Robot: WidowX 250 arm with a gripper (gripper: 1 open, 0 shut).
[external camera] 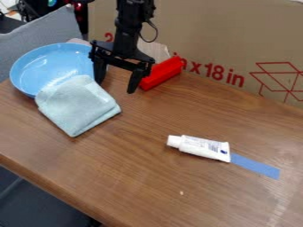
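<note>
My black gripper (116,78) hangs open at the back of the table, its fingers apart above the space between a blue plate (48,64) and a red cylindrical object (166,72). A folded pale blue cloth (78,107) lies at the left, against the plate's front. A white tube (198,146), like toothpaste, lies at the right front, touching a strip of blue tape (254,166).
A cardboard panel (236,40) with red print stands along the back. Grey padding (30,35) is at the back left. The middle and front of the wooden table (154,186) are otherwise clear.
</note>
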